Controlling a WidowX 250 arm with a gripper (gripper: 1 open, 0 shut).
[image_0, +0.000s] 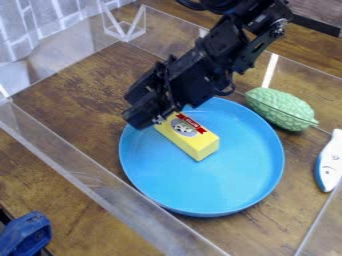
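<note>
A yellow block (194, 142) with a printed label lies on the blue plate (201, 190). The black gripper (150, 105) hangs just above and behind the block, over the plate's back-left rim, partly covering the block's far end. Whether its fingers are open or shut is unclear.
A green leafy vegetable (278, 106) lies right of the plate, with a white object (329, 162) at the right edge. A blue item (22, 234) sits at the lower left. Bare wooden floor (74, 85) is at the left, inside clear walls.
</note>
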